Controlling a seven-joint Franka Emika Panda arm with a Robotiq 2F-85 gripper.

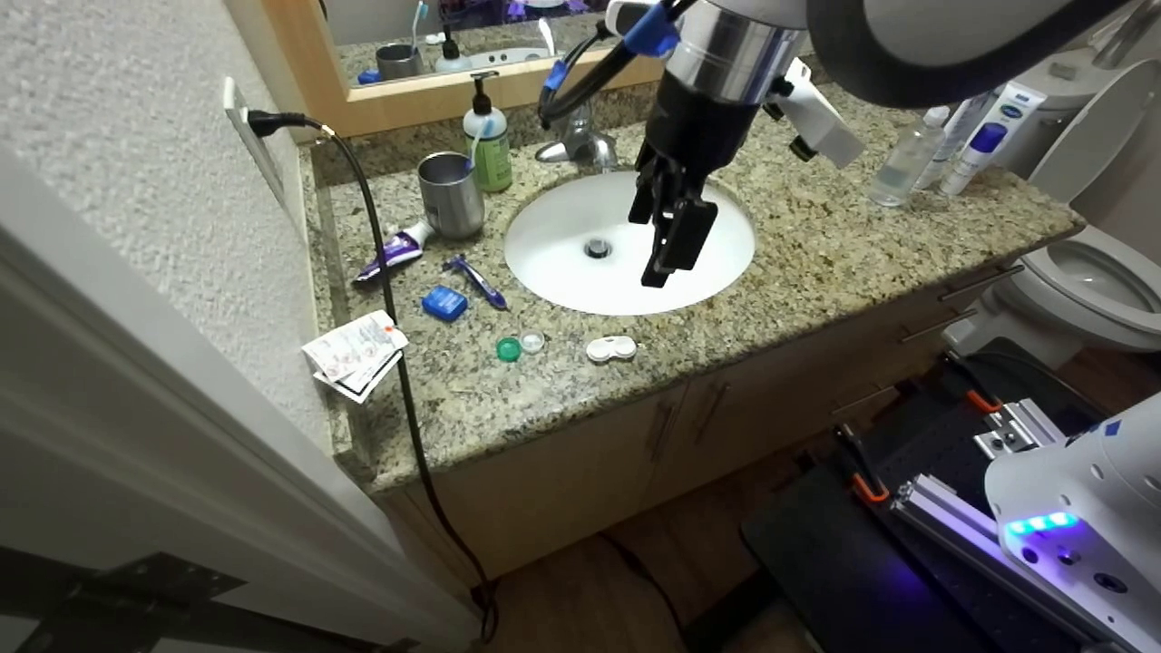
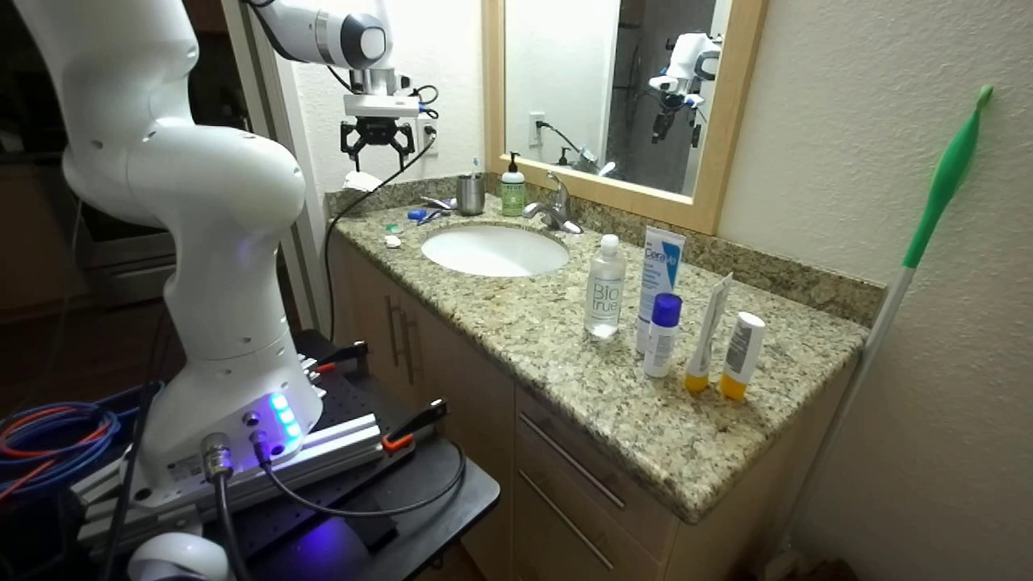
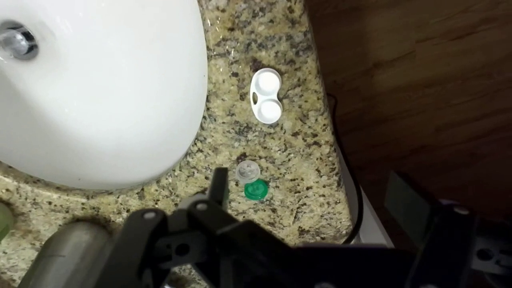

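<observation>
My gripper (image 2: pixel 379 160) hangs in the air high above the counter, its fingers wide apart and empty. In the wrist view, one finger (image 3: pixel 219 187) shows left of centre and the other at the lower right. Between and beyond them on the counter lie a clear round cap (image 3: pixel 248 171) and a green round cap (image 3: pixel 256 190), touching or nearly so. A white two-well lens case (image 3: pixel 267 96) rests farther along, between the sink and the counter's front edge. None of these is in contact with the gripper.
The white sink (image 1: pixel 566 272) takes up the middle. To its left are a blue box (image 1: pixel 443 304), a purple razor (image 1: pixel 476 283), toothpaste (image 1: pixel 394 255), a metal cup (image 1: pixel 451 201) and a soap bottle (image 1: pixel 492 152). A black cord (image 1: pixel 404 397) hangs over the counter's left end. Bottles and tubes stand far right.
</observation>
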